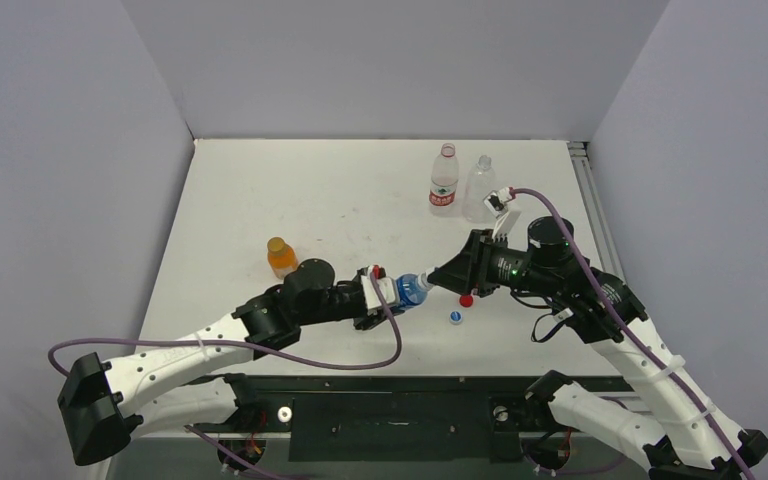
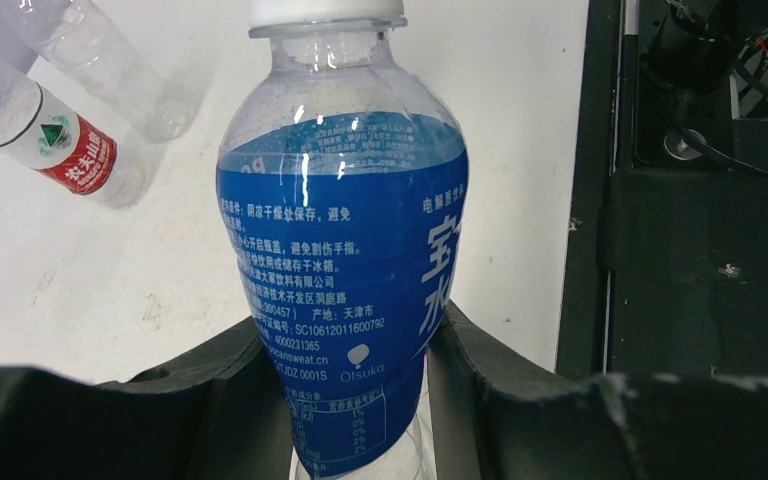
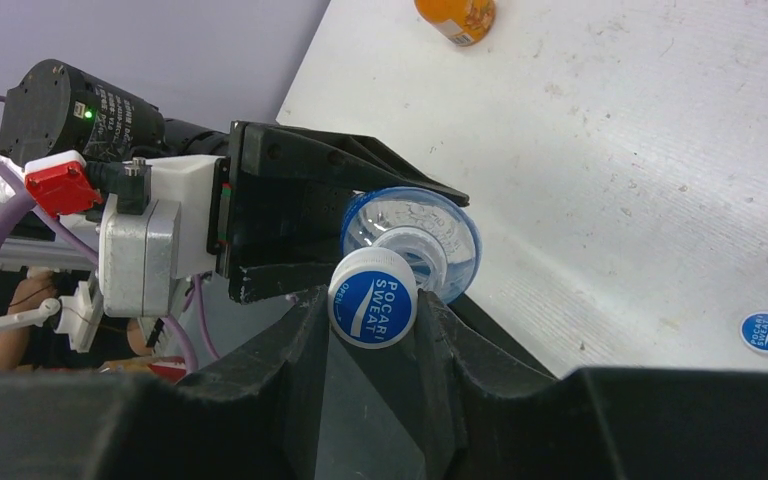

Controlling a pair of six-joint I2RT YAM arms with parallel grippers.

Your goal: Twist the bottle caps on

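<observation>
A blue-labelled bottle (image 2: 345, 250) is gripped round its body by my left gripper (image 1: 388, 293), tilted with its neck toward the right arm. The top of its neck (image 2: 327, 12) shows white, cut off by the edge of the left wrist view. My right gripper is shut on a white cap (image 3: 372, 297) with a blue printed top. In the right wrist view this cap overlaps the bottle's shoulder (image 3: 460, 240) and hides its mouth; I cannot tell whether cap and mouth touch.
Two clear bottles without caps, one red-labelled (image 1: 443, 185) and one plain (image 1: 479, 190), stand at the back right. An orange bottle (image 1: 282, 260) stands at the left. A red cap (image 1: 466, 300) and a blue-and-white cap (image 1: 455, 318) lie on the white table (image 1: 310, 190).
</observation>
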